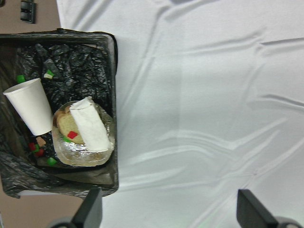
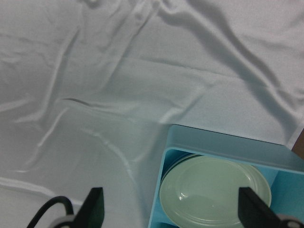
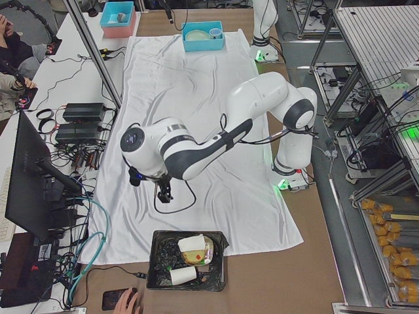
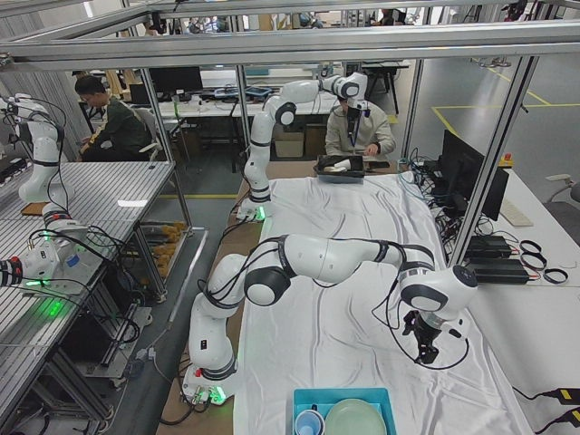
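Note:
A black-lined bin (image 3: 156, 258) at the near end of the camera left view holds a white paper cup (image 1: 28, 104), a foil dish (image 1: 83, 156) with bread and a folded white napkin (image 1: 89, 123), and small coloured bits. One gripper stands open above the cloth beside this bin, nothing between its fingers. The other gripper is open above a blue crate (image 2: 223, 137) at the other end, which holds pale green plates (image 2: 213, 190) and, in the camera right view, a blue mug (image 4: 309, 421).
A wrinkled white cloth (image 3: 170, 91) covers the table, largely clear between the containers. Monitors and cables line one long side. A person's hand (image 3: 127, 301) is at the table edge beside the bin.

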